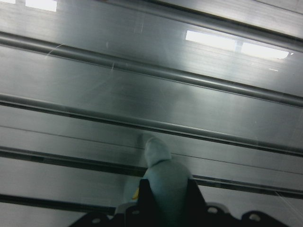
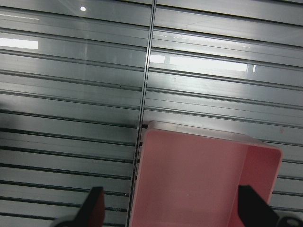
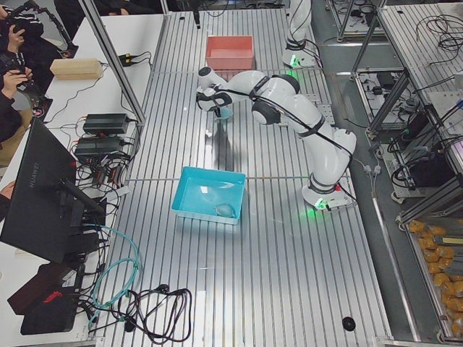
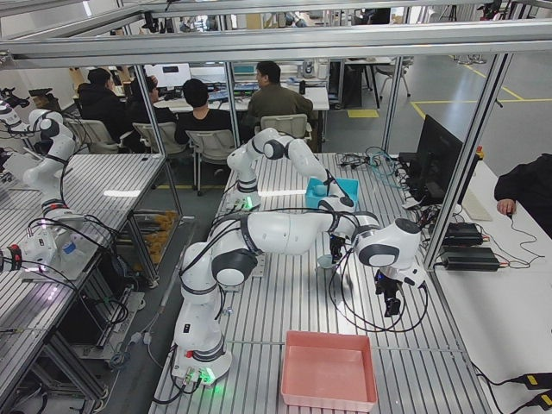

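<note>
A light-blue soft object (image 1: 165, 184) with a small upper lobe lies between the fingers of my left gripper on the slatted metal table; whether they are shut on it cannot be told. It also shows small beside that gripper in the left camera view. My right gripper is above the pink bin (image 2: 189, 175), its fingertips apart with nothing seen between them.
A turquoise bin (image 3: 189, 189) holding a pale object (image 3: 224, 210) stands on the table. Cables and a monitor (image 3: 36, 188) line one side; the table's near part is largely clear.
</note>
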